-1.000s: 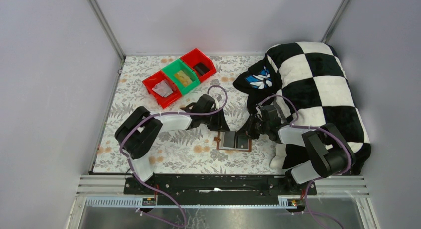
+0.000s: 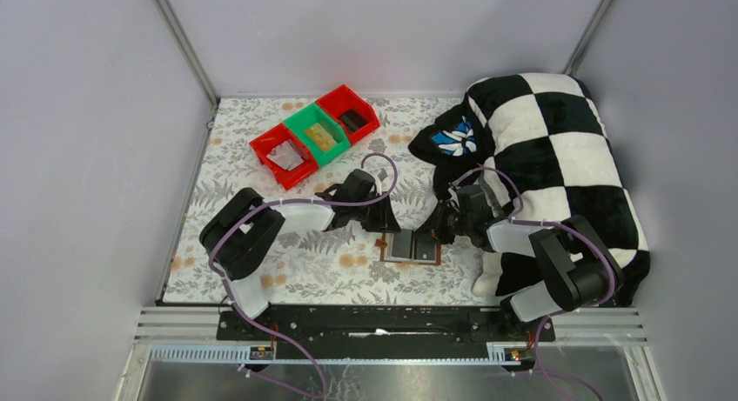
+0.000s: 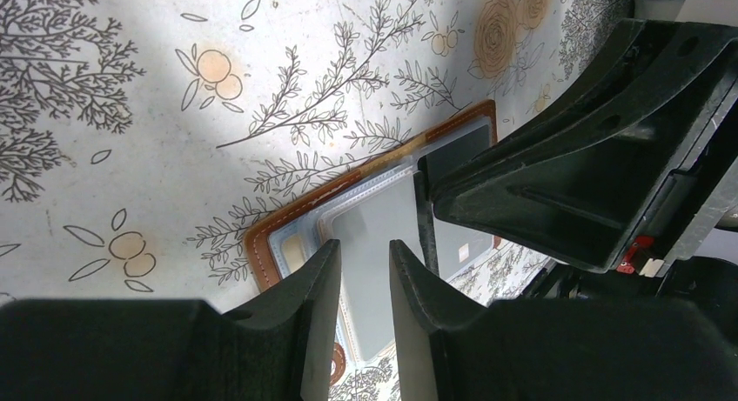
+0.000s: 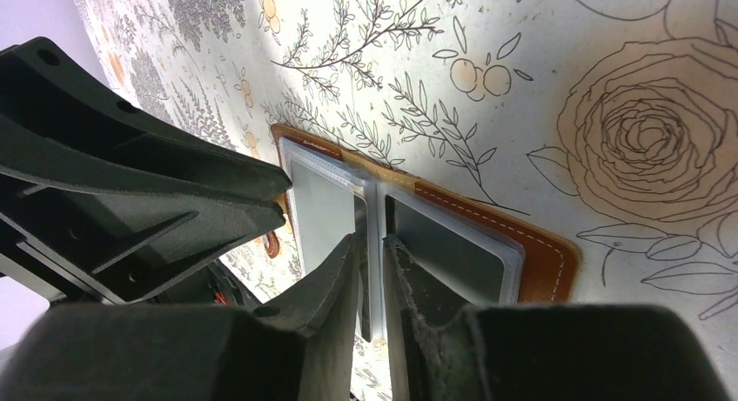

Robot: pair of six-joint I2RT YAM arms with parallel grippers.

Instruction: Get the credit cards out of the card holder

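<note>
The brown card holder (image 2: 411, 261) lies open on the floral table, with clear sleeves holding grey and dark cards (image 3: 374, 262) (image 4: 324, 210). My left gripper is over its left half in the left wrist view, fingertips at the sleeve, slightly apart. My right gripper is at the middle of the holder in the right wrist view, fingertips close together over the seam between sleeves. Each wrist view also shows the other gripper's dark body beside the holder. Whether anything is between the fingers is not clear.
Red (image 2: 346, 96) and green (image 2: 305, 118) bins with items stand at the back left. A checkered plush cushion (image 2: 583, 157) covers the right side of the table. The table left of the holder is clear.
My left gripper has shifted slightly toward the front and left over the holder. The right arm and holder show no visible change.
</note>
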